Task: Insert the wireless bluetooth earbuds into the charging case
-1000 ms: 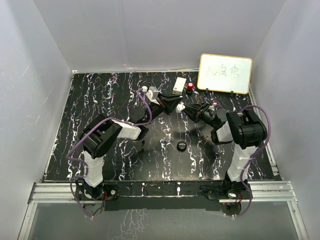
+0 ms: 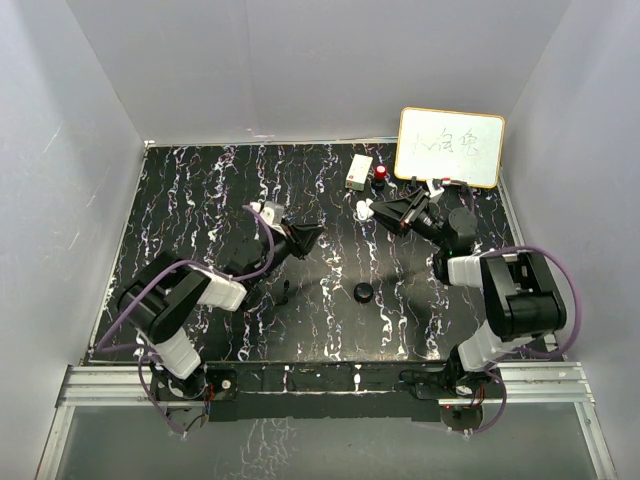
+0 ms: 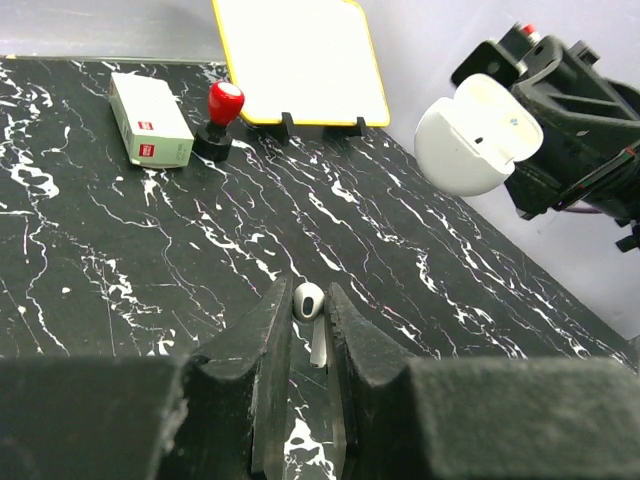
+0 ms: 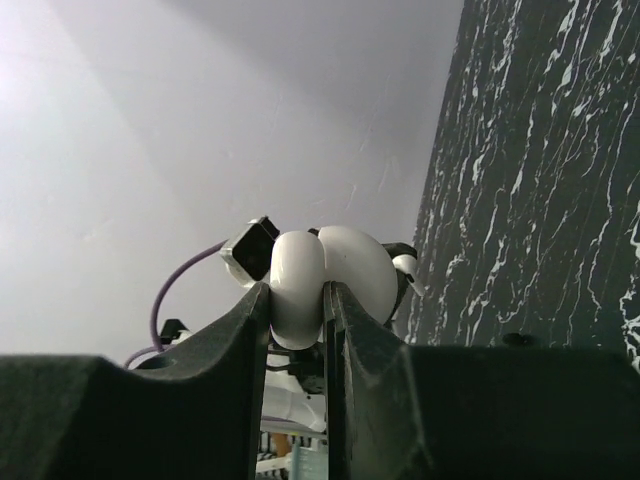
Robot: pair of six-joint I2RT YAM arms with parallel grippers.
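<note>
The white charging case (image 3: 470,140) is held up in my right gripper, which is shut on it; in the top view that gripper (image 2: 372,208) sits right of centre. The case's lid appears raised; whether an earbud is seated inside cannot be told. My left gripper is shut on a small white earbud (image 3: 308,301), its stem pointing down between the fingertips. In the top view the left gripper (image 2: 312,232) is left of the case, apart from it.
A cream box (image 2: 358,172), a red-capped stamp (image 2: 380,174) and a whiteboard (image 2: 449,148) stand at the back. A black round object (image 2: 363,292) lies nearer the front. The marble table is otherwise mostly clear.
My left gripper has drawn back leftward and toward the front, away from the case. The right arm has swung a little outward, with the case moving slightly.
</note>
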